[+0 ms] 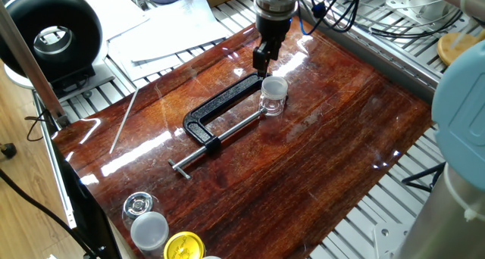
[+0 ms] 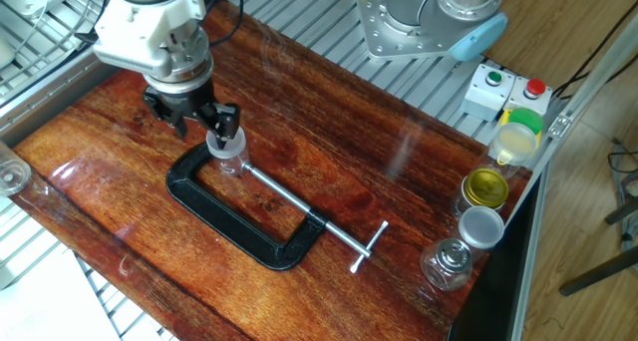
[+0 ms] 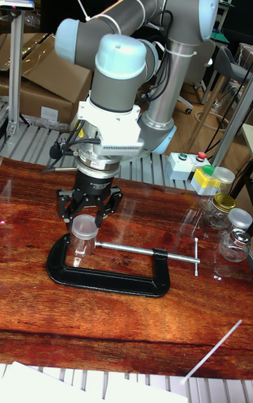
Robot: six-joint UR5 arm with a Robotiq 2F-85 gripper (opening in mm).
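Observation:
A clear jar with a frosted white lid (image 1: pixel 274 88) stands upright at the mouth of a black C-clamp (image 1: pixel 198 115), which lies flat on the wooden board. The clamp's steel screw (image 2: pixel 284 189) points at the jar, its end at or very near the glass. In exterior view 3 my gripper (image 3: pixel 84 214) points down with its black fingers (image 3: pixel 114 200) spread apart, just above and behind the jar's lid. Nothing shows between those fingers. Seen in exterior view 2, the gripper (image 2: pixel 199 134) sits slightly off to the lid's side. Whether a finger touches the lid cannot be made out.
Several jars stand at one end of the board, including one with a gold lid (image 2: pixel 486 187) and one with a white lid (image 2: pixel 480 226). Button boxes (image 2: pixel 488 90) are beyond them. A thin white stick (image 1: pixel 123 121) lies near another edge. Much of the board is bare.

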